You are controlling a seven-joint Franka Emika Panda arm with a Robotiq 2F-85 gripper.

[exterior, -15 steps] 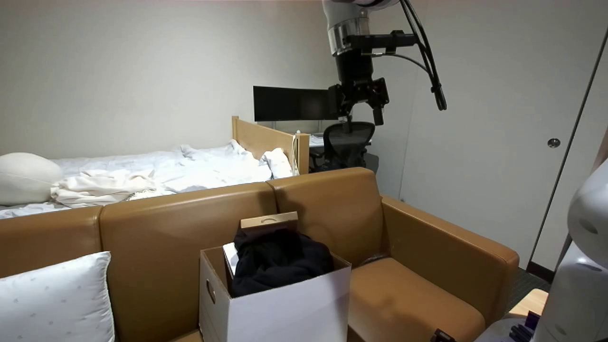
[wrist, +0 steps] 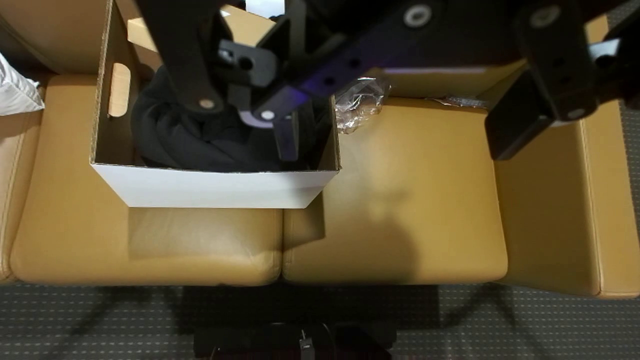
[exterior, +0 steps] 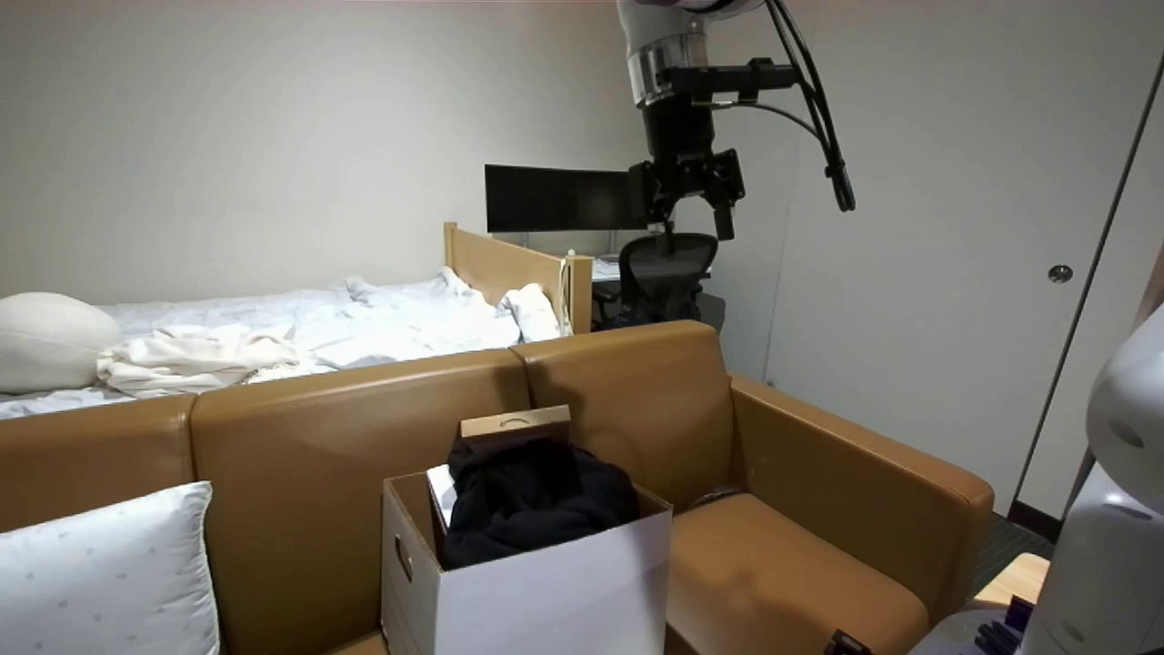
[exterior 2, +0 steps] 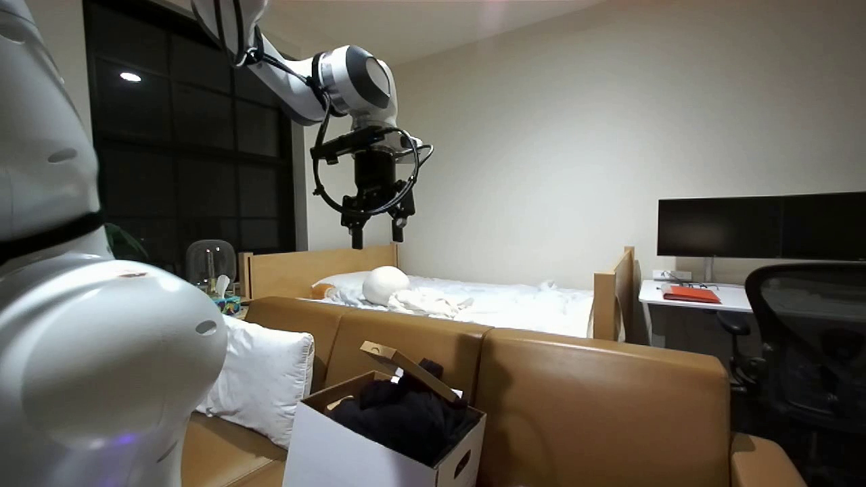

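Observation:
My gripper (exterior: 695, 235) hangs in the air high above the brown couch, its two fingers spread wide with only empty space between them. The exterior views show the same gripper (exterior 2: 377, 238) well above the couch back. Below it, a white cardboard box (exterior: 551, 595) rests on the couch seat, holding a bundle of black cloth (exterior: 546, 497). A brown cardboard piece (exterior 2: 410, 366) pokes up at the back of that box. In the wrist view the black cloth (wrist: 198, 141) is partly covered by one of my fingers (wrist: 286, 138).
Clear crumpled plastic (wrist: 361, 99) lies on the seat beside the box. A white pillow (exterior: 115, 573) leans on the couch at left. The couch armrest (exterior: 862, 448) bounds the right side; the right seat is mostly bare. Behind the couch stands a bed (exterior 2: 519, 304).

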